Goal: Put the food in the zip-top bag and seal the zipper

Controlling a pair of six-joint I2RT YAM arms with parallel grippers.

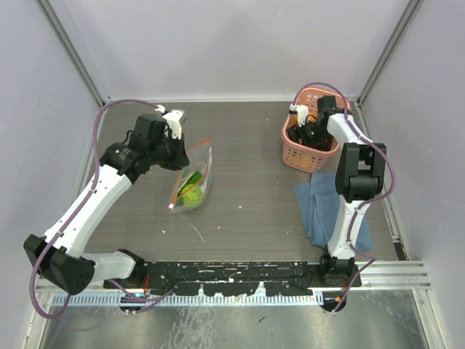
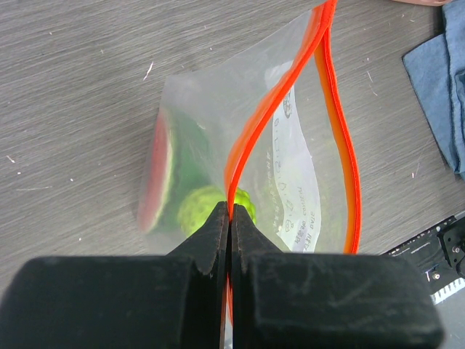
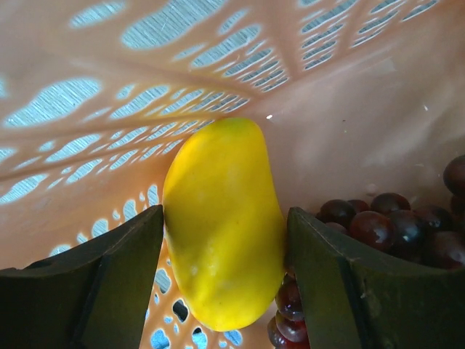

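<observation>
The clear zip top bag (image 1: 204, 178) with orange zip edges stands at the middle left, its mouth spread. Inside show a yellow-green food item (image 2: 197, 207) and a red and green piece like a melon slice (image 2: 157, 174). My left gripper is shut on one orange edge of the bag. Down in the pink basket (image 1: 301, 157), my right gripper straddles a yellow mango-like fruit (image 3: 224, 163), a finger on each side. The fingers stand part open at about the fruit's width; firm contact cannot be made out.
Dark red grapes (image 3: 374, 229) lie close beside the right finger. The perforated basket wall rises just behind the fruit. A folded blue cloth (image 1: 323, 211) lies in front of the basket. Between bag and basket the table is bare.
</observation>
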